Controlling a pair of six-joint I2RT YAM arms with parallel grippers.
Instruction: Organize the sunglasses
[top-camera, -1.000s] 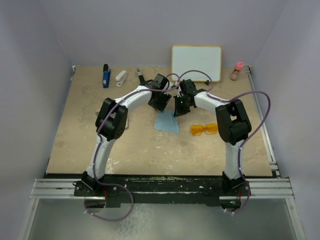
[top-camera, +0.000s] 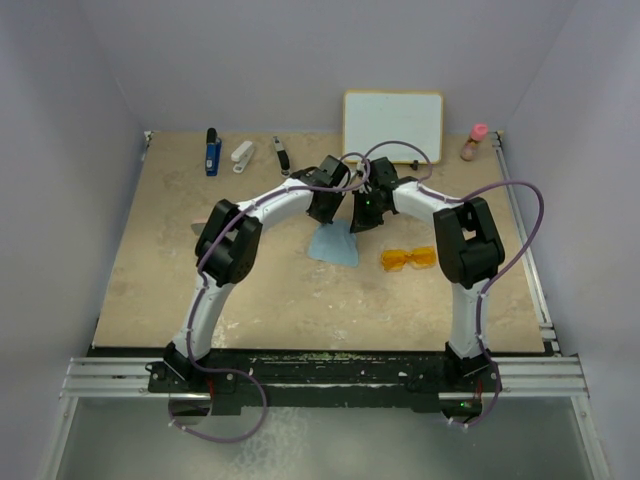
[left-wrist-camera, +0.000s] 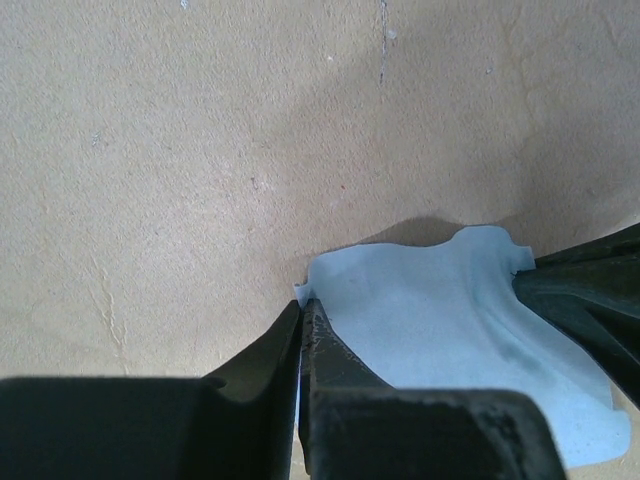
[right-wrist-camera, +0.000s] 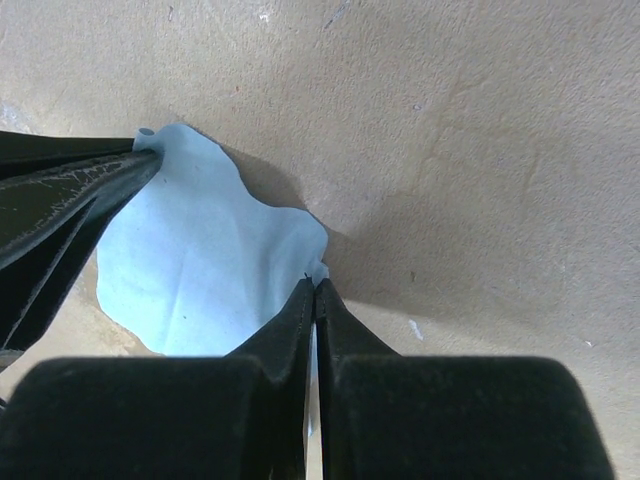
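Observation:
A light blue cloth (top-camera: 334, 245) lies in the middle of the table. My left gripper is shut on one of its far corners. At the other far corner my right gripper is shut too, with the cloth's edge rising into its fingertips. The cloth ripples between the two grippers, and most of it stays on the table. Orange-yellow sunglasses (top-camera: 408, 258) rest to the right of the cloth, apart from both grippers.
Along the back stand a blue-black item (top-camera: 213, 153), a white stapler-like item (top-camera: 242, 156), a dark knife-like tool (top-camera: 281, 155), a whiteboard (top-camera: 393, 125) and a pink-capped bottle (top-camera: 474, 142). A pale object (top-camera: 198, 228) is partly hidden by the left arm. The front table is clear.
My left gripper has shifted slightly right and toward the front, onto the cloth's corner. The right gripper has moved a little to the right. Cloth and sunglasses look nearly unchanged.

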